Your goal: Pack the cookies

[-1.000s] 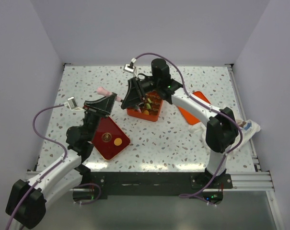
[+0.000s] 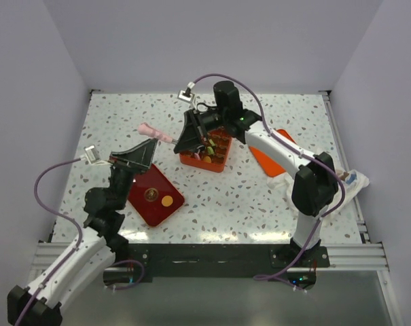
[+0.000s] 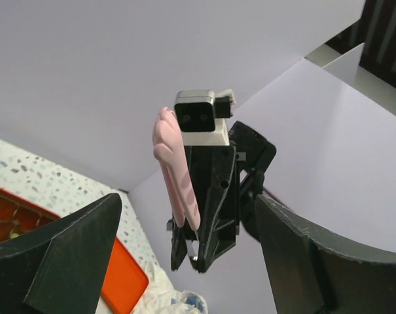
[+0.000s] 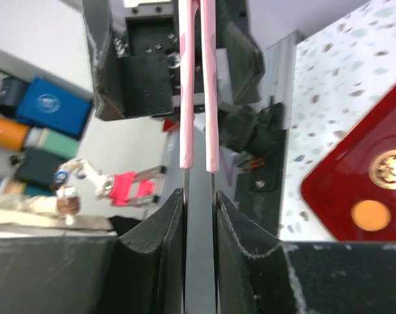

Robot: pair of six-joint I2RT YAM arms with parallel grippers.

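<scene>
A pink tong-like utensil (image 2: 152, 132) is held high by my right gripper (image 2: 187, 139), whose shut fingers grip its metal end, as the right wrist view (image 4: 199, 196) shows. My left gripper (image 2: 143, 152) stands open just beside the pink end, its fingers apart on either side of it in the left wrist view, not touching it as far as shows. A dark red tray (image 2: 154, 210) with a gold cookie (image 2: 167, 201) and a brownish one lies below left. An orange partitioned box (image 2: 204, 165) with assorted items sits behind, partly hidden by the right arm.
An orange lid (image 2: 268, 165) lies on the right, with a crumpled white bag (image 2: 344, 193) near the right edge. Grey walls surround the speckled table. The lower middle of the table is clear.
My left arm has drawn slightly left and down, away from the utensil. The right arm and the utensil have stayed nearly in place.
</scene>
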